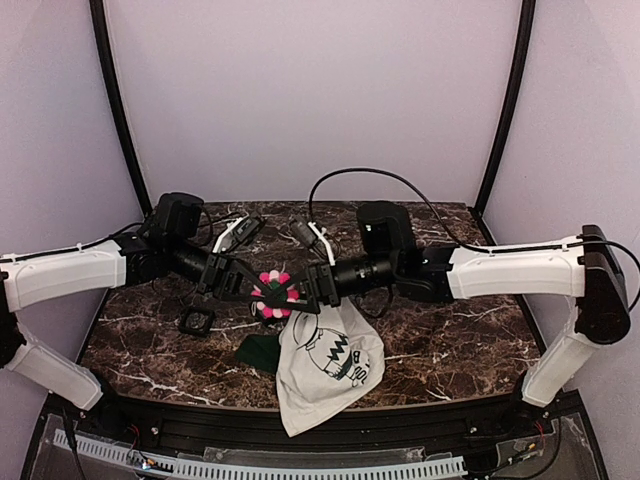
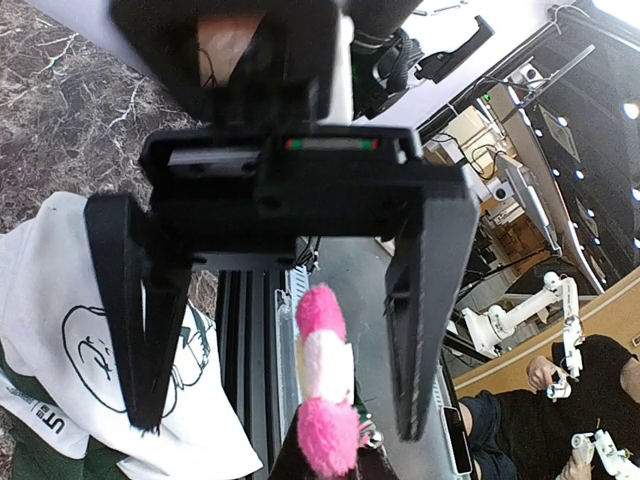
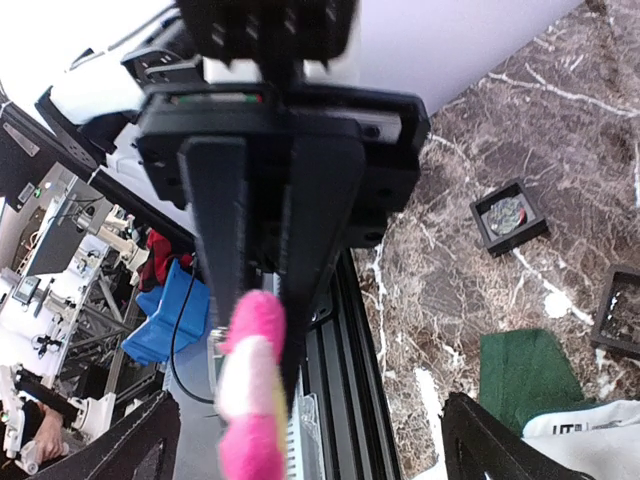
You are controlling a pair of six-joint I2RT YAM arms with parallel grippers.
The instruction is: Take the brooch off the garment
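The brooch (image 1: 272,276), a pink and white flower with a dark green centre, is held up above the table between the two grippers. In the left wrist view the brooch (image 2: 327,375) stands edge-on, with no cloth seen on it. My left gripper (image 1: 258,284) is shut on it; the right wrist view shows its fingers (image 3: 322,200) close together behind the brooch (image 3: 252,400). Facing it, my right gripper (image 1: 296,300) is open, its fingers (image 2: 432,310) wide apart on either side of the flower. The white garment (image 1: 330,370) with a cartoon print lies on the table below.
Dark green cloth (image 1: 260,352) lies at the garment's left side. Small black square trays sit on the marbled table on the left. Bare tabletop (image 1: 440,350) is free to the right.
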